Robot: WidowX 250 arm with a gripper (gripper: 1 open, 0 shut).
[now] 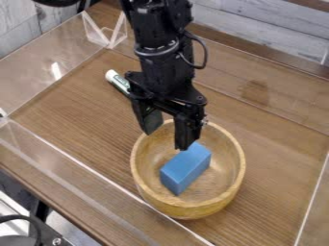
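My black gripper [167, 123] hangs from the top centre over the back rim of a tan bowl [213, 197], its two dark fingers apart and open. A blue block [186, 168] lies in the middle of the bowl, below the fingers, with nothing seen held.
A white marker-like object [115, 82] lies behind the arm at the upper left on the wooden table [64, 135]. A black cable [19, 226] shows at the lower left. The table to the left and right of the bowl is clear.
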